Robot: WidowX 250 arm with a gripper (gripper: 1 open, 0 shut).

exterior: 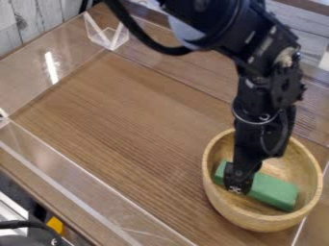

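Note:
A tan round bowl (221,206) sits at the lower right of the tray, holding a green rectangular block (271,191). My black gripper (257,165) reaches down into the bowl from above, its lower finger over the left end of the block. It is open; whether it touches the block is unclear, and part of the block is hidden behind it.
The bare wooden tray floor (115,115) spans the left and middle. A clear plastic piece (107,31) stands at the upper left. The tray's walls border the left and back.

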